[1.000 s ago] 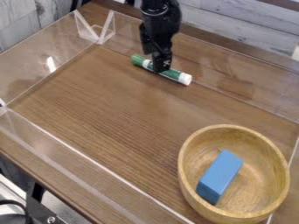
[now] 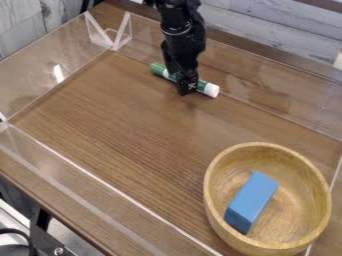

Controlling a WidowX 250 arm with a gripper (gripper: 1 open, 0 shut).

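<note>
A slim green and white tube [image 2: 206, 87] lies diagonally on the wooden table at the back centre. The black gripper [image 2: 185, 82] is down over its middle, fingers at the tube. Whether the fingers are closed on it is too small and dark to tell.
A yellow bowl [image 2: 299, 215] with a blue block [image 2: 251, 201] inside stands at the front right. A clear plastic stand [image 2: 114, 36] is at the back left. The middle and left of the table [image 2: 120, 150] are bare.
The gripper has come lower onto the tube over the last second. The tube lies in about the same place.
</note>
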